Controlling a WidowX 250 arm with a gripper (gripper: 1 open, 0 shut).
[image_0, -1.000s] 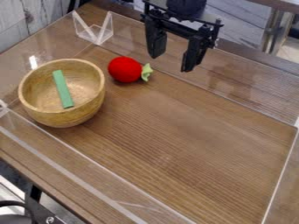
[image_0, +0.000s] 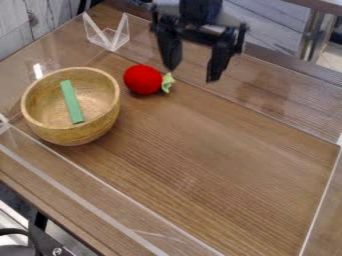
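The black arm and gripper (image_0: 197, 42) hang at the top middle over the wooden table, blurred; the fingers are open. A red round object (image_0: 142, 79) with a small green piece (image_0: 166, 82) lies on the table below and left of the gripper. A tan bowl (image_0: 100, 120) sits at the left with a green bar (image_0: 71, 103) inside it.
A small clear wire or plastic item (image_0: 107, 28) stands at the upper left. The right and lower parts of the table (image_0: 227, 180) are bare.
The gripper has shifted since about a second ago. The red object and bowl look unmoved.
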